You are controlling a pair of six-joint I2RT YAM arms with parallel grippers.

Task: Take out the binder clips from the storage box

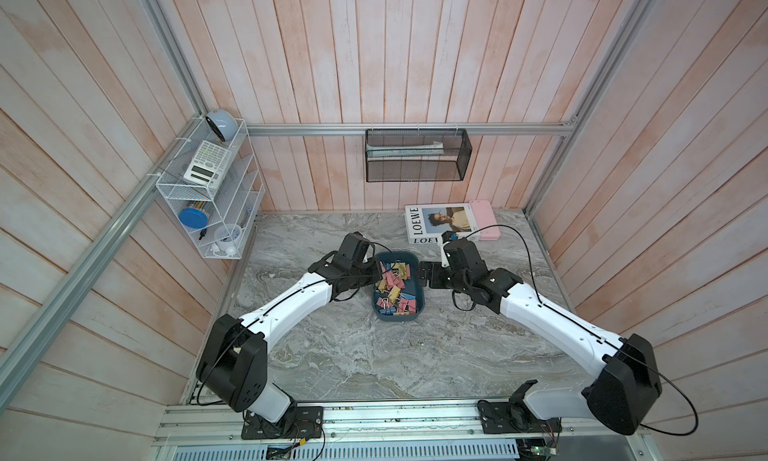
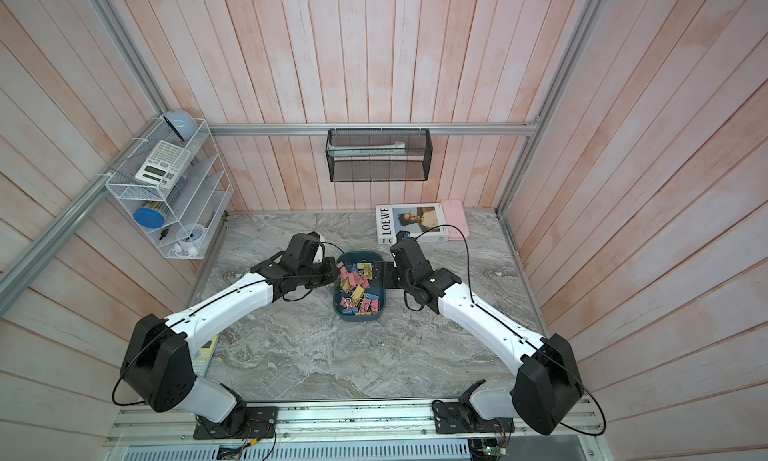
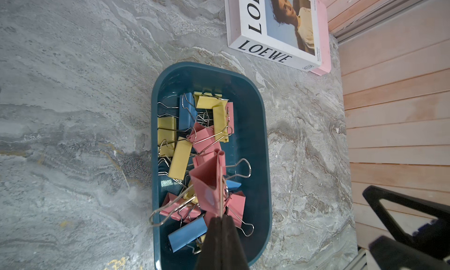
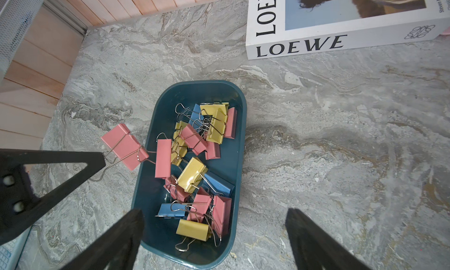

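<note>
A dark teal storage box [image 1: 418,301] stands mid-table, holding pink, yellow and blue binder clips [image 4: 191,174] in a jumble. In the left wrist view, my left gripper is shut on a wire handle of a pink binder clip [image 3: 205,183]. The right wrist view shows this pink clip [image 4: 124,147] raised at the box's left side, beyond the left gripper's tips. Another pink clip [image 4: 163,158] appears close beside its wires; I cannot tell whether they are hooked together. My right gripper is open at the box's right side, its blurred fingers [image 4: 117,239] empty.
A LOEWE book [image 1: 441,221] and a pink item [image 1: 484,217] lie behind the box. A white wire shelf [image 1: 228,189] stands at left. A calculator [image 2: 205,355] shows partly behind the left arm. The front table area is clear.
</note>
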